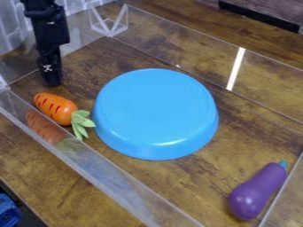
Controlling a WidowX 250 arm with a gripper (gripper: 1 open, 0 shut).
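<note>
My black gripper [50, 64] hangs at the upper left inside the clear-walled bin, above and behind an orange toy carrot [57, 110] with pale green leaves. Its fingertips are dark and small, so their opening is hard to make out. A large upturned blue round dish or plate [155, 113] sits in the middle. A purple toy eggplant [256, 193] lies at the lower right.
Transparent walls [101, 177] border the wooden floor on the sides. Bare floor is free at the right and behind the blue dish.
</note>
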